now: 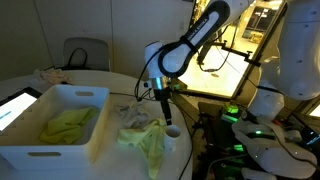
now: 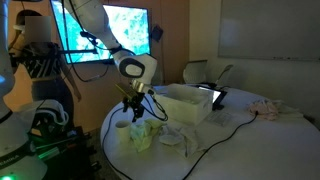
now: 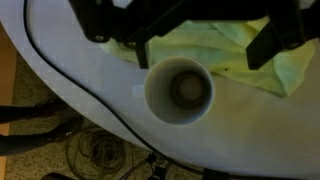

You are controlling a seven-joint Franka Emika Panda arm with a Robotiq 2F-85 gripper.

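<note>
A white cup point(image 1: 173, 138) stands upright near the table's front edge, beside a pale green cloth point(image 1: 151, 147). In the wrist view, the cup point(image 3: 154, 92) is seen from above, its round opening facing the camera and something dark at its bottom. My gripper is open, one finger at each side of the view and nothing held between them. Seen from outside, the gripper point(image 1: 158, 107) hangs above the table, higher than the cup and apart from it. Part of the green cloth point(image 3: 230, 50) shows behind the fingers.
A white box point(image 1: 38, 150) with a green cloth point(image 1: 68, 124) inside stands at the left. A grayish cloth point(image 1: 132, 113) lies on the table near the green one. A black cable point(image 3: 85, 88) runs along the table edge by the cup.
</note>
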